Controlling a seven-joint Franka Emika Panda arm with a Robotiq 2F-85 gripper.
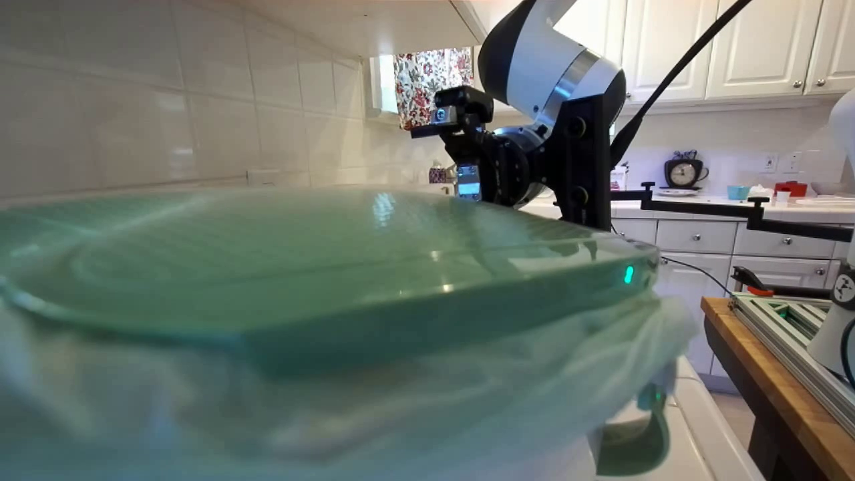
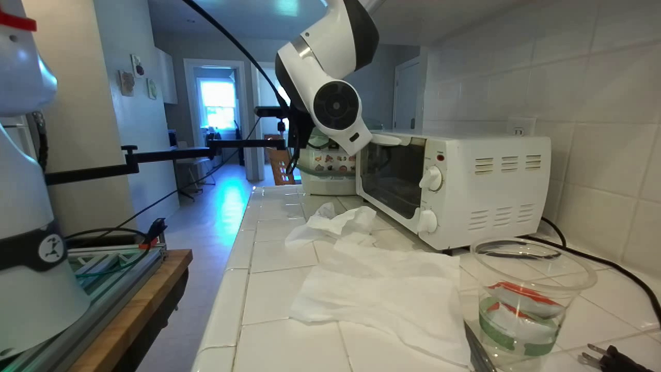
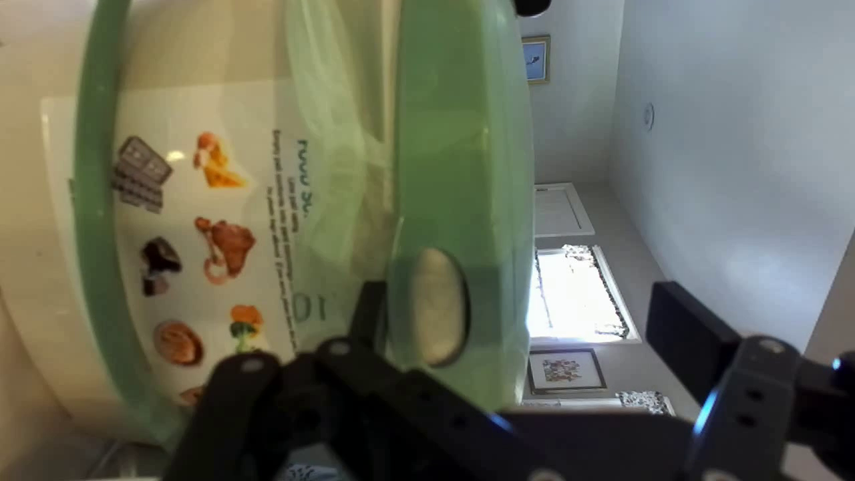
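A white bin with food pictures on its label and a green lid fills the left of the wrist view. A pale liner bag shows under the lid's rim. My gripper is open at the lid's front edge, one finger by the lid's underside and the other well clear above its top. Close up in exterior view 1, the lid hides my fingertips. Exterior view 2 has the bin behind the oven, partly covered by the arm.
A white toaster oven stands beside the bin against the tiled wall. Paper towels and a clear plastic cup occupy the counter nearer the camera. At the counter's edge, some tiles are bare.
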